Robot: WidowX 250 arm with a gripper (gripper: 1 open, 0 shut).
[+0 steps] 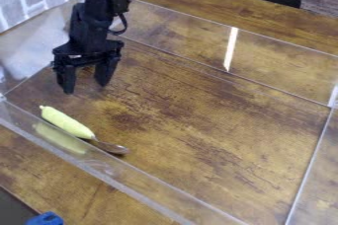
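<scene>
The black robot gripper [82, 69] hangs low over the left part of the wooden surface, its two fingers pointing down; nothing is between them. Below it, toward the front left, a pale yellow corn cob [66, 122] lies on the wood. A metal spoon [109, 146] lies at its lower right end, partly next to it.
Clear plastic walls border the wooden work area [199, 120] on several sides. The middle and right of the floor are clear. A blue object [45, 219] sits at the bottom left, outside the enclosure.
</scene>
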